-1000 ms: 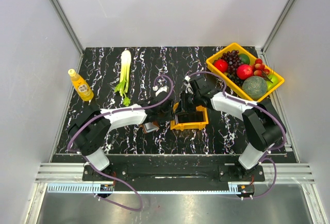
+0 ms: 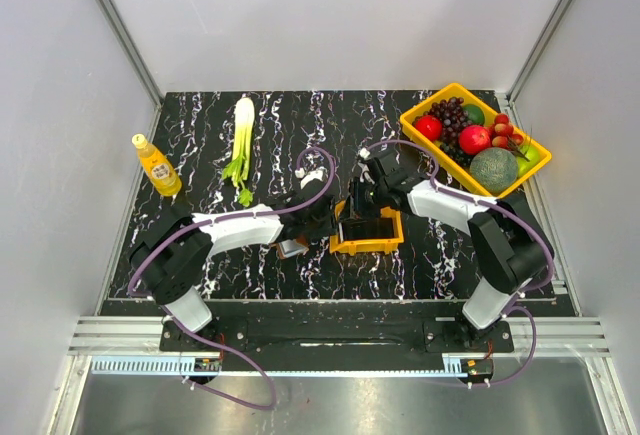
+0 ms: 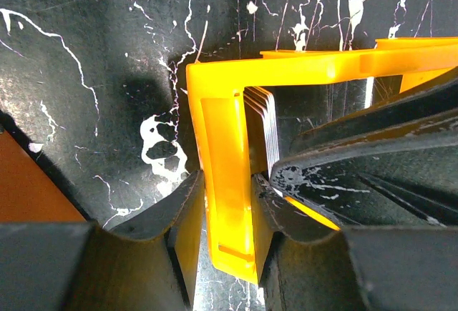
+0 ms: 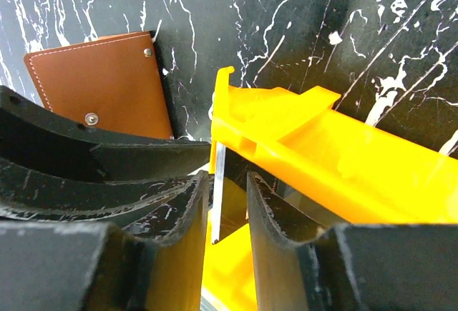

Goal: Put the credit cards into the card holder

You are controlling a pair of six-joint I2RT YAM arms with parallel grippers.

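A yellow plastic holder [image 2: 372, 245] lies at the table's middle front. My left gripper is shut on the holder's left end [image 3: 229, 132]. Thin white cards stand inside beside that end, also visible as a pale edge [image 4: 218, 189] in the right wrist view. My right gripper is over the holder with its fingers apart around the cards; its dark body covers much of the holder in the left wrist view. A brown leather card wallet [image 4: 100, 86] lies left of the holder, mostly hidden under the left arm in the top view.
A fruit basket [image 2: 540, 160] sits at the back right. Celery [image 2: 242, 140] and a yellow bottle [image 2: 158, 165] lie at the left. The back middle of the black marble table is clear.
My right arm has shifted slightly over the holder over the last second. The left arm holds still.
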